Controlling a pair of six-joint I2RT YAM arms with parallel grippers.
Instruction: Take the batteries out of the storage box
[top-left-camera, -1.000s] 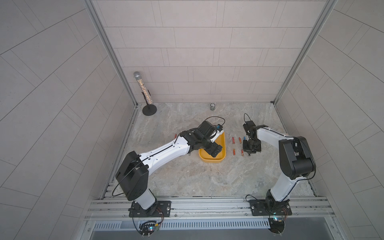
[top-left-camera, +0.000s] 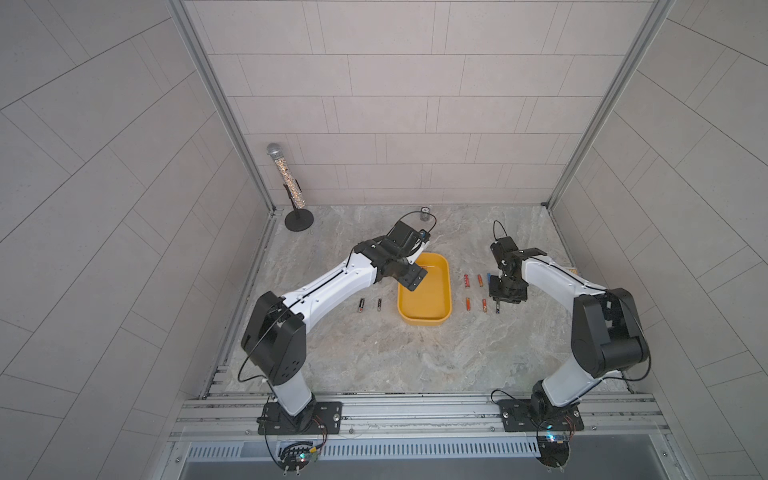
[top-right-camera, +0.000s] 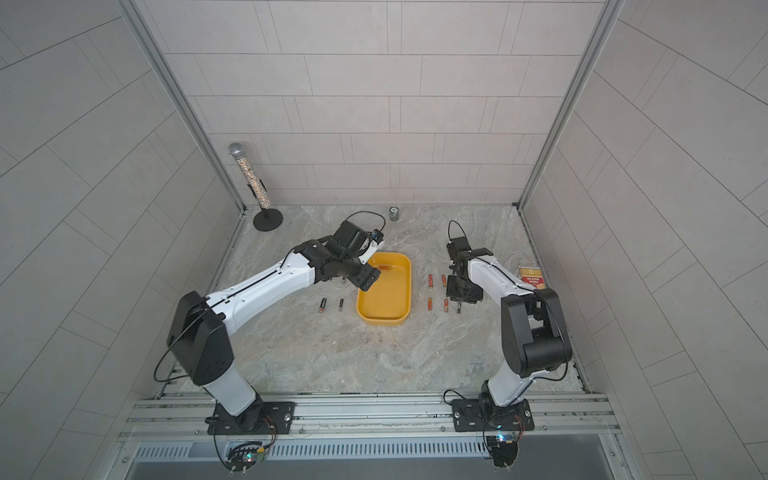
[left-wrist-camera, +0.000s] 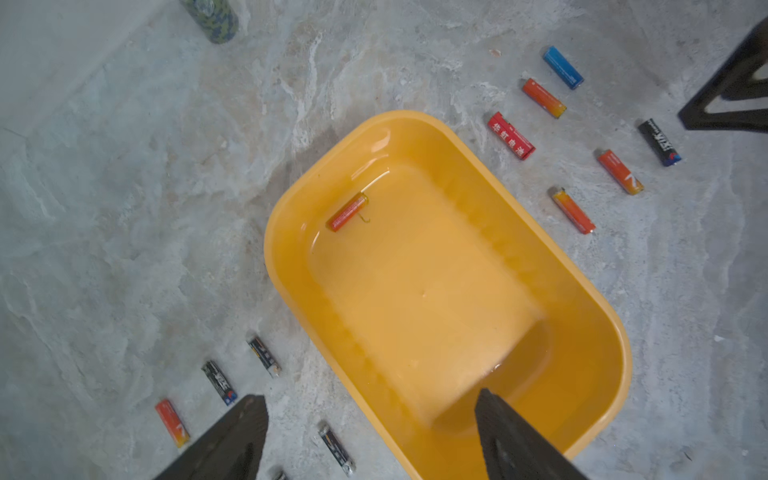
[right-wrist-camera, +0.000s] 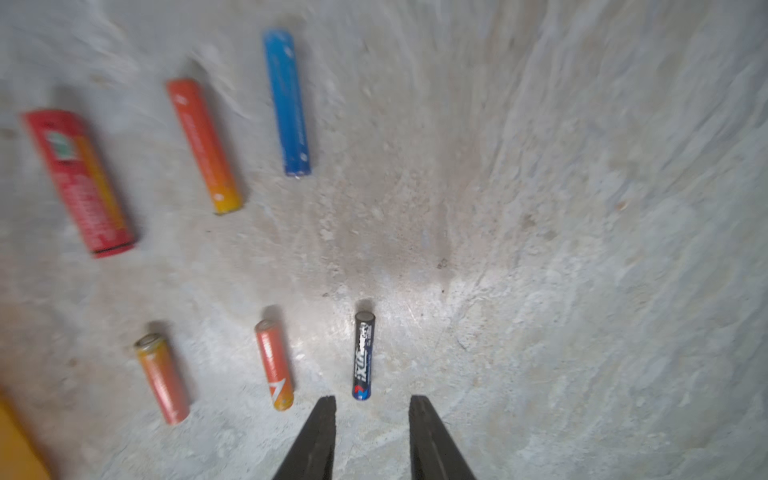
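A yellow storage box (left-wrist-camera: 428, 264) stands mid-table, and one red-orange battery (left-wrist-camera: 348, 212) lies on its floor near the far left corner. My left gripper hangs above the box's left side, its fingers apart and nothing between them. On the table right of the box lie several batteries, among them a blue one (right-wrist-camera: 288, 104), a thick red one (right-wrist-camera: 80, 182) and a dark one (right-wrist-camera: 363, 355). Over that group my right gripper is open and empty, just short of the dark battery in its view. More batteries, including a black one (left-wrist-camera: 218, 381), lie left of the box.
A patterned can (top-left-camera: 425, 213) stands behind the box. At the back left is a tall lamp-like stand (top-left-camera: 298, 218), and a red and yellow packet (top-right-camera: 532, 277) lies at the far right. The front of the table is clear.
My left gripper has shifted back and left, uncovering more of the box and the batteries at its left. The right gripper has moved slightly right and back, baring the dark battery.
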